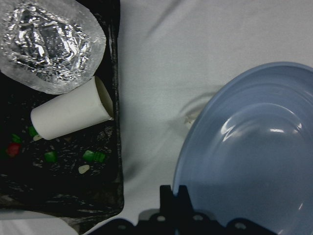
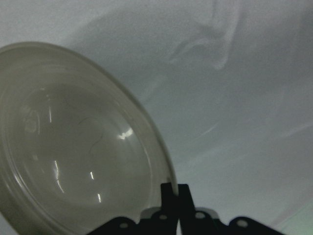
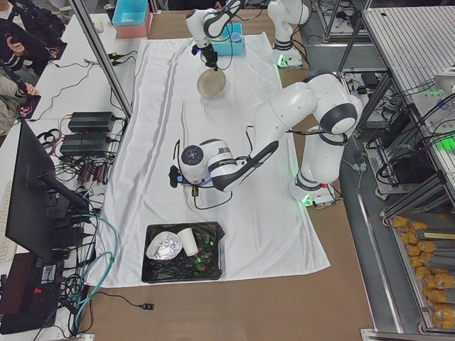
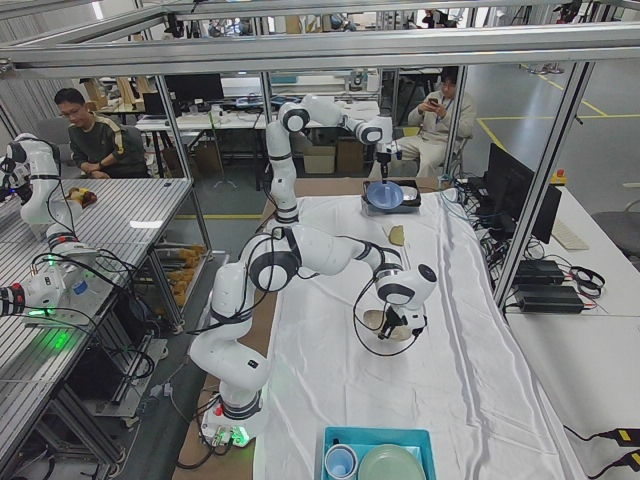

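Note:
In the left wrist view my left gripper is shut on the rim of a blue plate [image 1: 249, 161], held beside a black tray [image 1: 115, 147]. The tray holds a foil bowl [image 1: 51, 44], a white paper cup [image 1: 68, 110] and small green and red bits. In the camera left view the left arm hides most of the plate. In the right wrist view my right gripper is shut on the rim of a beige plate [image 2: 78, 137].
A blue bin [image 4: 335, 440] with a green plate and cup stands at the far end from the black tray. A yellow object [image 4: 397, 236] lies on the white cloth.

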